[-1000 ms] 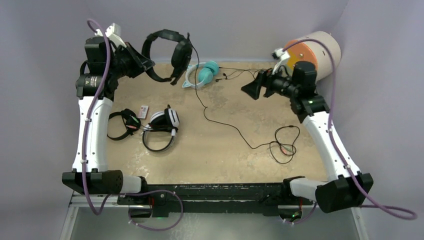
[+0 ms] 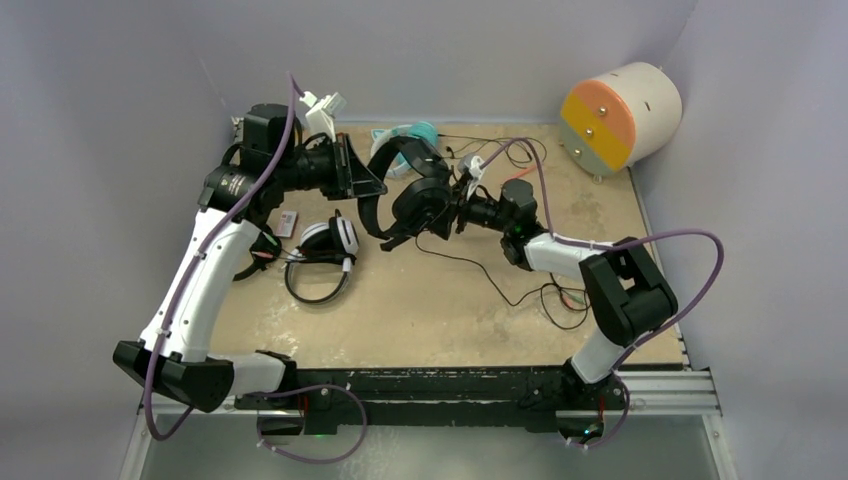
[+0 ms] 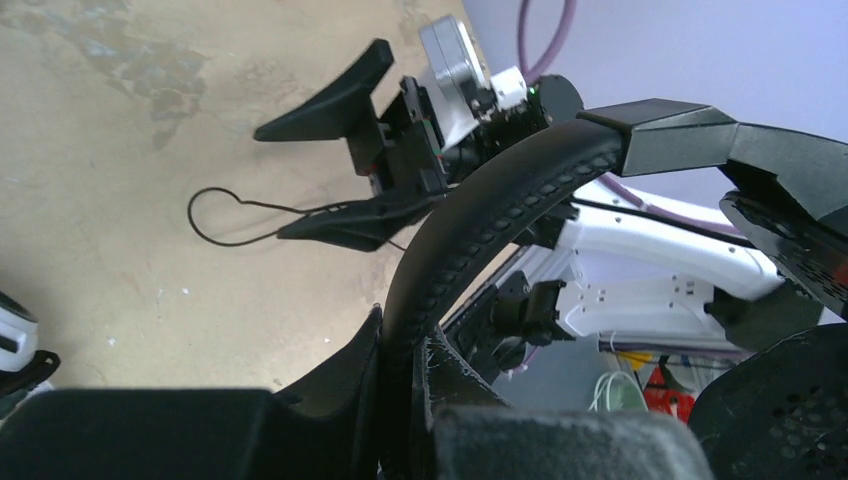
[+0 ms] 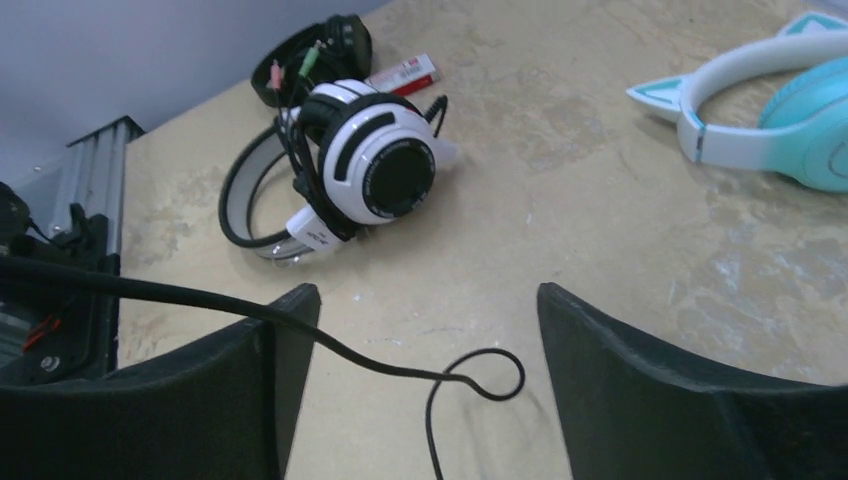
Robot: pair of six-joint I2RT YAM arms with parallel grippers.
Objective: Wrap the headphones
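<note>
The black headphones (image 2: 424, 200) hang above the middle of the table, and my left gripper (image 2: 376, 188) is shut on their headband (image 3: 470, 225). Close to the ear cup in the top view is my right gripper (image 2: 458, 205); the left wrist view shows its fingers spread. In the right wrist view, the thin black cable (image 4: 362, 360) crosses in front of the right fingers and curls between them, without being pinched. The rest of the cable runs across the table to a loose coil (image 2: 566, 300) at front right.
White-and-black headphones (image 2: 330, 245) lie at the left, beside another black pair (image 2: 264, 250) and a small box (image 2: 286, 224). Turquoise headphones (image 2: 418, 132) lie at the back. A striped drum (image 2: 622, 115) stands at back right. The front middle of the table is clear.
My left gripper has carried the black headphones right and downward in the top view. The right gripper has moved left to beside the ear cup. The cable's upper stretch has shifted rightward.
</note>
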